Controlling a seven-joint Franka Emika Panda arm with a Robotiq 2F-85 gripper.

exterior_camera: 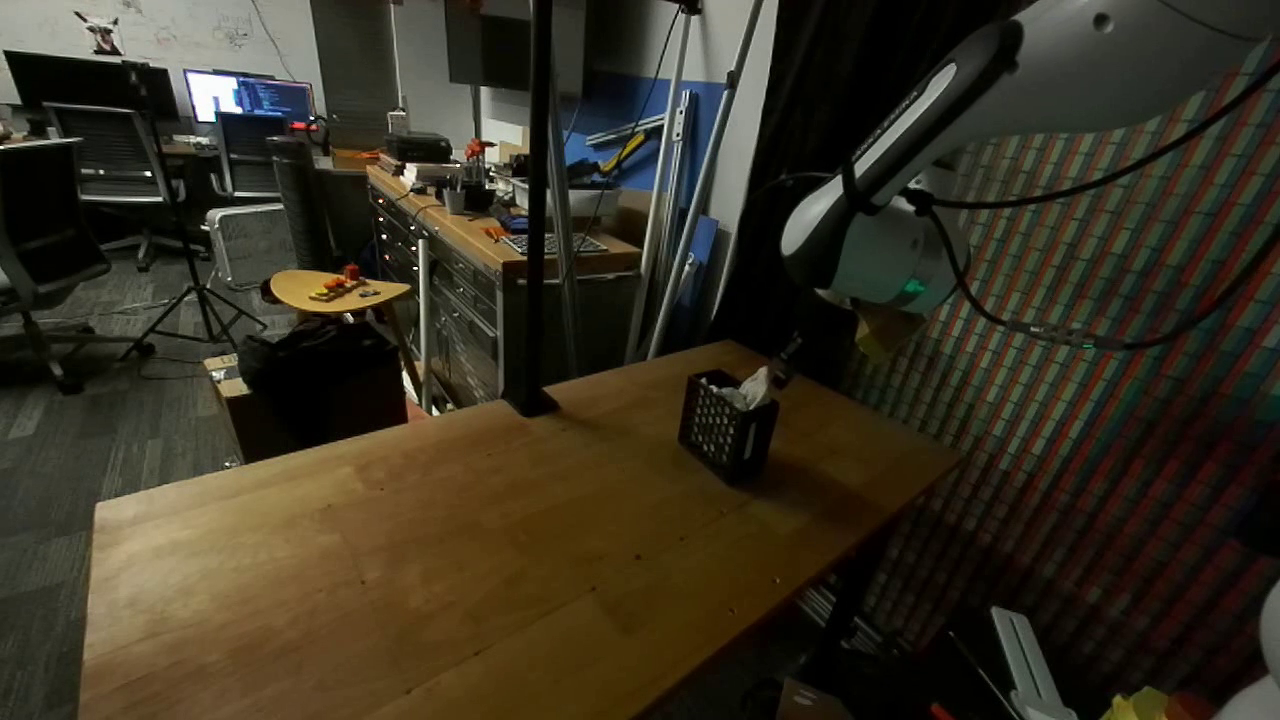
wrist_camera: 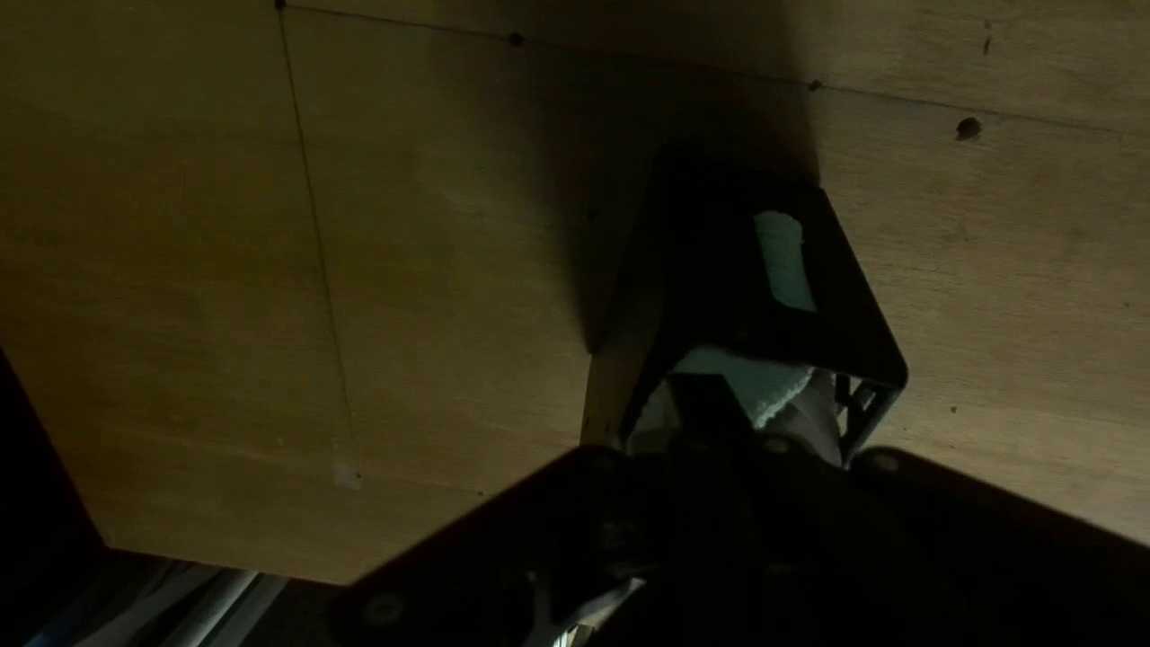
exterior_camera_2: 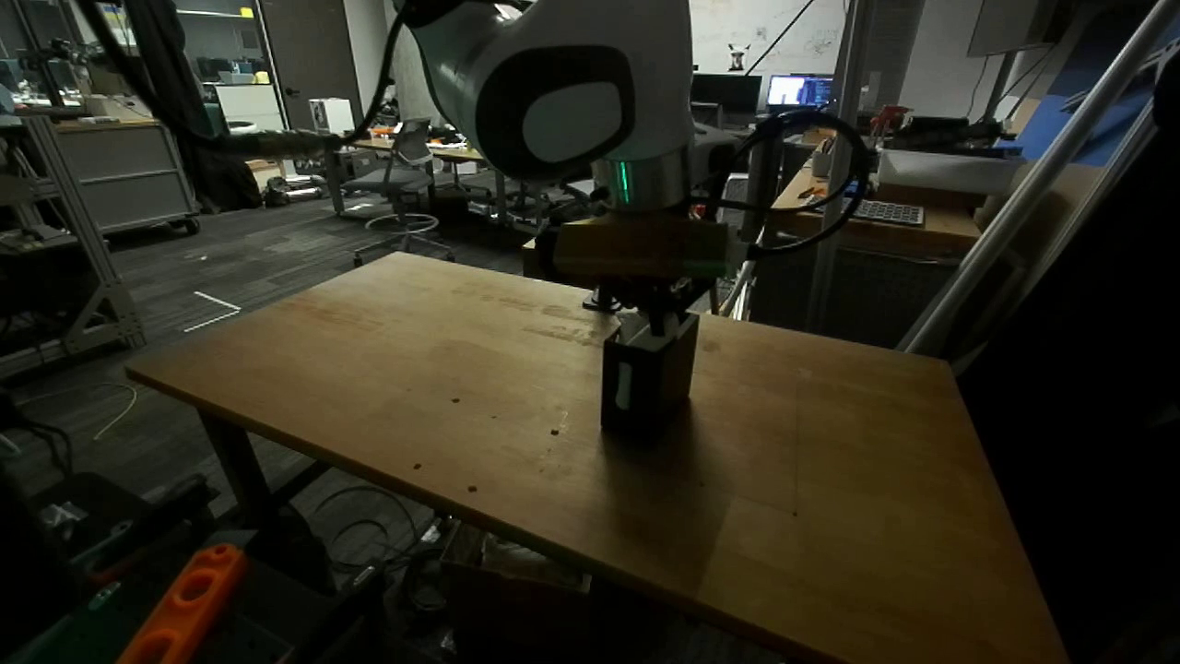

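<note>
A black basket (exterior_camera: 727,426) with perforated sides stands upright on the wooden table, holding crumpled white cloth or tissue (exterior_camera: 756,386). Part of that white material rises above the rim to my gripper (exterior_camera: 782,364), which is shut on it. From the other side, exterior view 2 has the gripper (exterior_camera_2: 661,321) over the basket (exterior_camera_2: 648,376), its fingertips near the rim. In the wrist view the dark fingers (wrist_camera: 706,401) cover part of the basket opening, with pale material (wrist_camera: 755,379) beside them. How much material lies between the fingers is hidden in the dark.
The wooden table (exterior_camera: 480,540) is otherwise bare, with wide free room to the basket's left in exterior view 1. A black post (exterior_camera: 535,240) stands at the table's back edge. A curtain hangs close by the right side.
</note>
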